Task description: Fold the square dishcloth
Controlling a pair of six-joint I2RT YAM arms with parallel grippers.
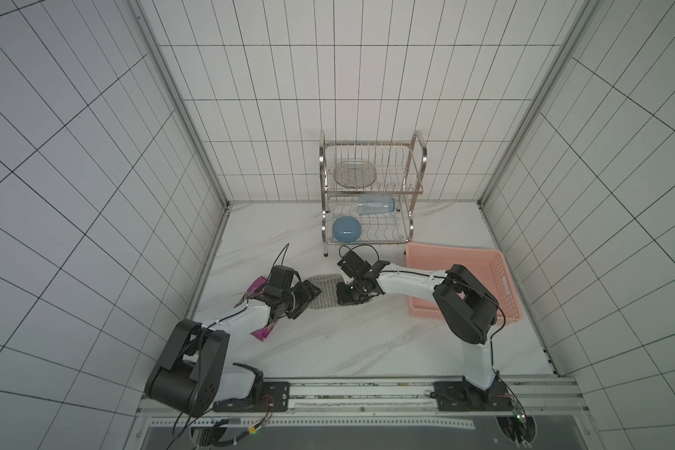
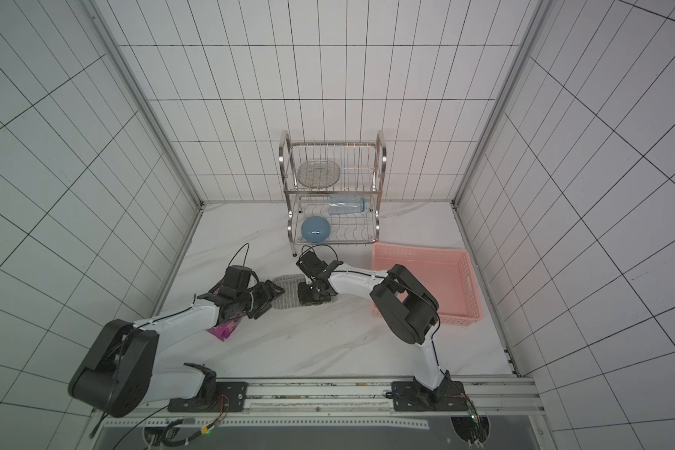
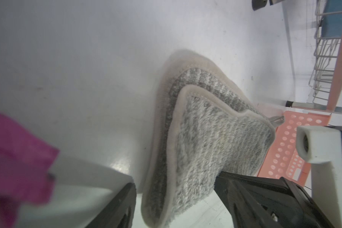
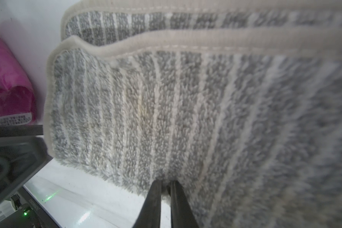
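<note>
The dishcloth point(image 1: 324, 291) is grey with pale stripes and a beige border. It lies folded over, its upper layer a little short of the lower one along the back edge in the right wrist view. My right gripper is shut on the front fold of the dishcloth point(image 4: 148, 114). At the cloth's left end, my left gripper stands open, its fingers point(image 3: 122, 209) to either side of the near corner of the dishcloth point(image 3: 205, 148). Whether those fingers touch the fabric I cannot tell.
Magenta cloth or packaging point(image 1: 262, 332) lies beneath the left arm. A pink basket point(image 1: 506, 285) stands on the right. Behind the dishcloth is a metal rack point(image 1: 324, 180) holding dishes. The front of the counter point(image 1: 345, 348) is clear.
</note>
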